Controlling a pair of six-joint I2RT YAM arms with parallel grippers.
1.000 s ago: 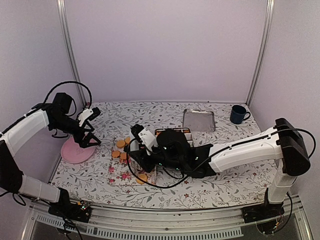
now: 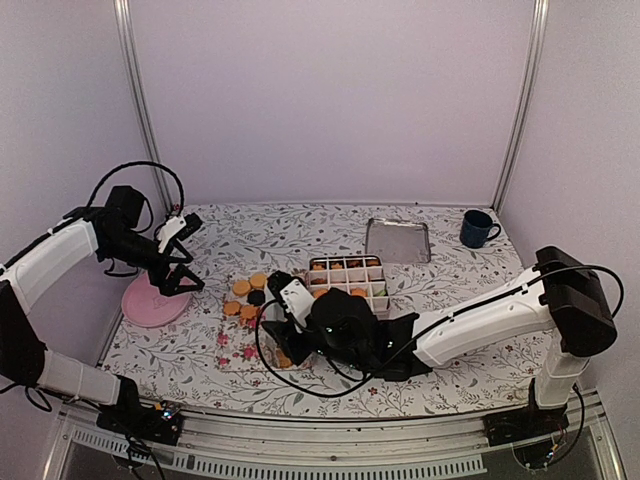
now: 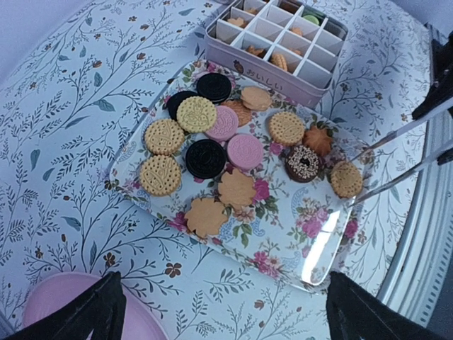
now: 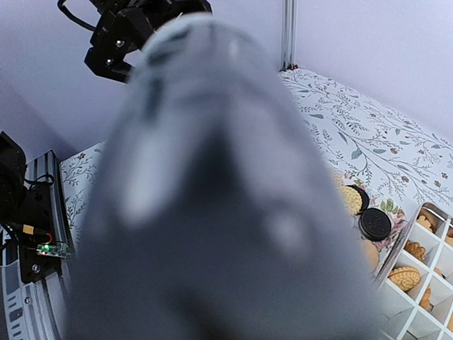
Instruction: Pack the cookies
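Observation:
In the left wrist view a round tan cookie (image 3: 346,179) lies at the right end of the flowered tray (image 3: 283,234). The two thin fingers (image 3: 396,134) of my right gripper reach in from the right, one on either side of this cookie, parted. Whether they touch it I cannot tell. Next to it are a sprinkled dark ring cookie (image 3: 303,164) and a brown star-shaped one (image 3: 318,141). The compartment box (image 3: 272,85) behind the tray holds several cookies. My left gripper is open and empty, well back from the tray.
Several tan, pink and black cookies fill the tray's far left part. A pink plate (image 2: 155,302) lies beneath the left arm. A metal tray (image 2: 398,241) and a blue mug (image 2: 479,229) stand at the back right.
My right gripper has come down slightly toward the table's front edge and a little to the right, over the near cookie. The left arm and the tray stay where they were.

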